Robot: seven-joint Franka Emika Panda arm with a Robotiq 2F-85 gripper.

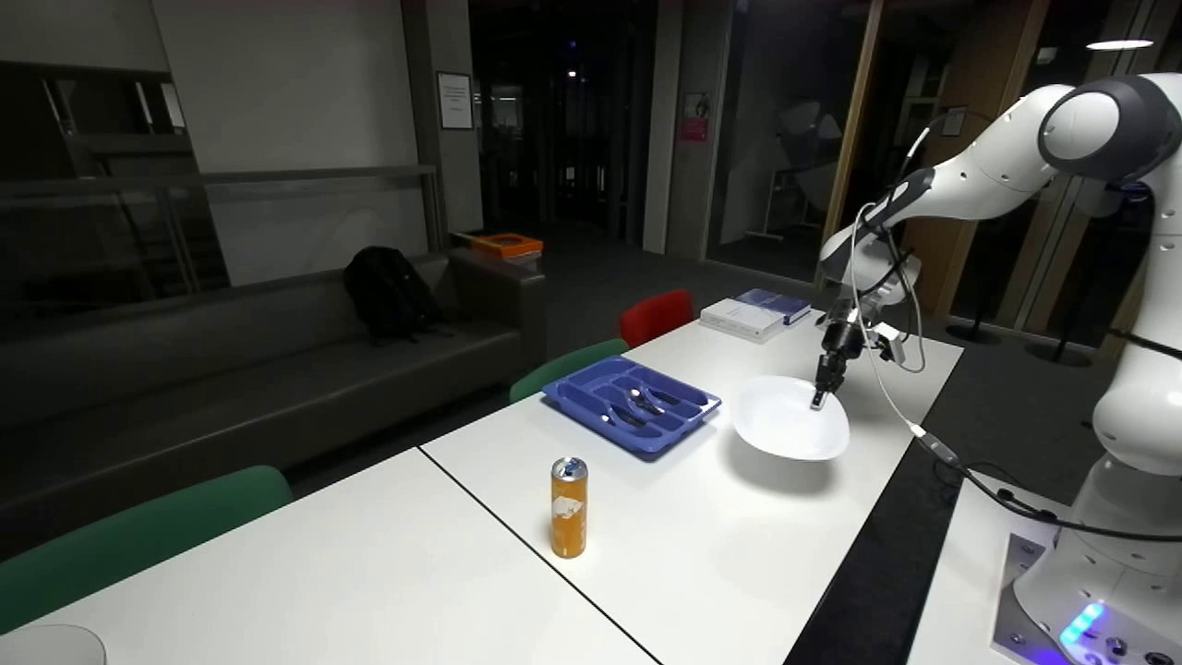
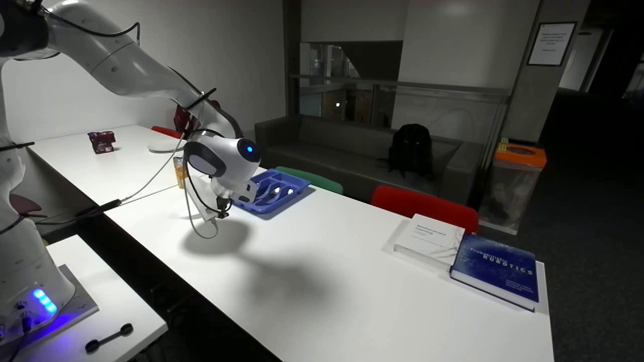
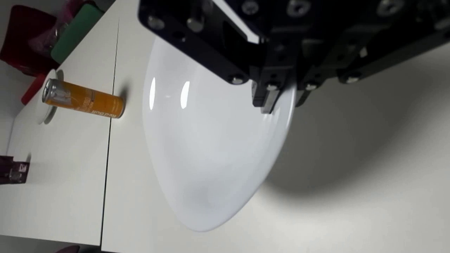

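Note:
A white bowl-like plate (image 1: 781, 423) hangs above the table, its shadow falling on the tabletop below. My gripper (image 1: 819, 399) is shut on its rim. In the wrist view the gripper pinches the right edge of the white plate (image 3: 211, 151), one finger inside the dish and the other behind the rim. Most of the plate is hidden by the arm in the second exterior view.
A blue cutlery tray (image 1: 632, 401) with several utensils lies beside the plate. An orange can (image 1: 568, 510) stands upright near the table seam. Two books (image 2: 462, 256) lie at the far end. Bare table surrounds the plate's shadow.

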